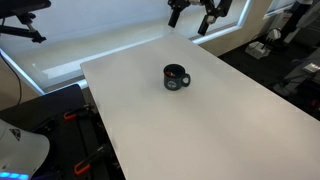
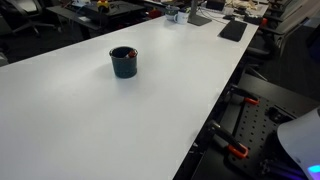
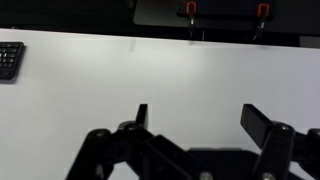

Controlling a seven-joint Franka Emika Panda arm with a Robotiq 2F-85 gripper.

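A dark mug stands upright on the white table, its handle to the right in exterior view 1. In exterior view 2 the mug shows something red or orange inside. High at the top of exterior view 1, my gripper hangs above and apart from the mug, its fingers spread. The wrist view shows the gripper open, with only bare tabletop between the fingers. No mug appears in that view, and the gripper is outside exterior view 2.
Most of the white table is clear around the mug. A black keyboard lies at the left of the wrist view. A dark frame with red-tipped parts borders the table. Assorted items stand beyond the far edge.
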